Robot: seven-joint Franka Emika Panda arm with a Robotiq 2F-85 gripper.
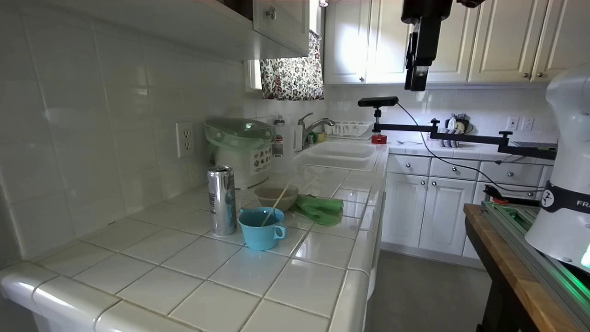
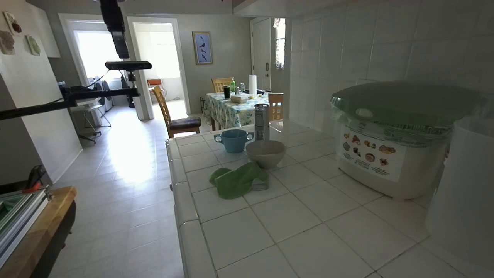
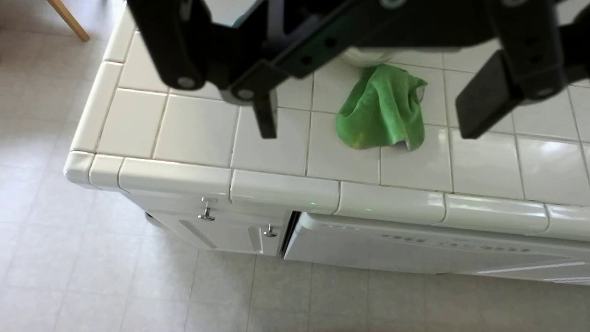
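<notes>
High above the floor, to the sink-room side of the counter's front edge, my gripper (image 1: 415, 83) hangs pointing down. Seen from the wrist, its two fingers (image 3: 486, 97) stand wide apart with nothing between them. A crumpled green cloth (image 3: 384, 110) shows beyond that gap, well below on the tiled counter. Beside the cloth sits a pale bowl (image 2: 266, 153). A light blue two-handled cup (image 1: 260, 232) with a thin stick (image 1: 276, 204) leaning in it stands near the bowl. The tall silver can (image 1: 222, 200) is upright next to the cup.
A white bin with a green lid (image 1: 243, 149) stands against the wall, with the sink (image 1: 337, 152) behind it. A camera on a black arm (image 1: 409, 127) reaches out near the sink. The counter's near tiles (image 1: 182, 293) are clear.
</notes>
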